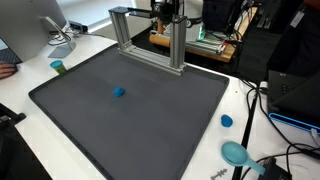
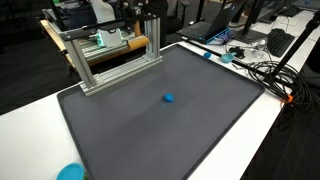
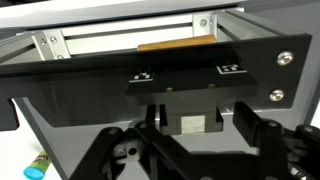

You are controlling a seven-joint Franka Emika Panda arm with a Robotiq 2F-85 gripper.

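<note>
In the wrist view my gripper is part open, its dark fingers point(image 3: 245, 122) spread to either side of a small grey piece point(image 3: 190, 101). This piece is on the front of a black panel point(image 3: 80, 87) with two small white-marked tags. Whether the fingers touch it, I cannot tell. Behind the panel lies an orange-brown strip point(image 3: 177, 43). A metal frame point(image 1: 150, 55) holds the panel at the back of the table in exterior view 1; the arm there is mostly cut off by the top edge.
A blue object point(image 1: 119, 92) lies on the dark mat point(image 1: 130, 130), otherwise clear. A blue-topped green cup point(image 1: 58, 67) stands at the back left. Near the right side are a blue disc point(image 1: 226, 121), a turquoise bowl point(image 1: 238, 155) and cables point(image 1: 290, 150).
</note>
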